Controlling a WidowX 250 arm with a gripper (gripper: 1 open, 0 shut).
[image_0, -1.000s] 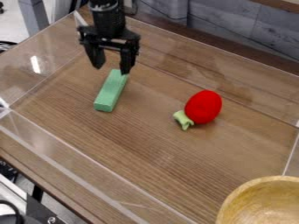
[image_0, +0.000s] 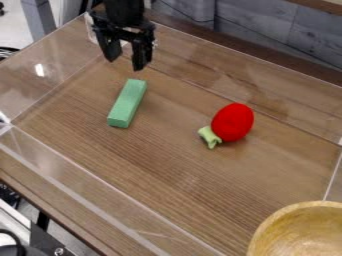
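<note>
My gripper (image_0: 123, 55) is at the top left of the camera view, dark and pointing down, with its fingers apart over the wooden table above a green rectangular block (image_0: 127, 103). The block lies flat, tilted, a short way below the gripper. A red oval object (image_0: 233, 122) lies right of centre, with a small pale green piece (image_0: 210, 137) at its lower left.
A yellow bowl (image_0: 297, 240) is cut off at the bottom right corner. The wooden table (image_0: 160, 190) is mostly bare in the middle, lower part and upper right. Its edge runs along the left.
The gripper has moved up in the frame and slightly left, away from the green block, over the last second. The objects on the table have not visibly moved.
</note>
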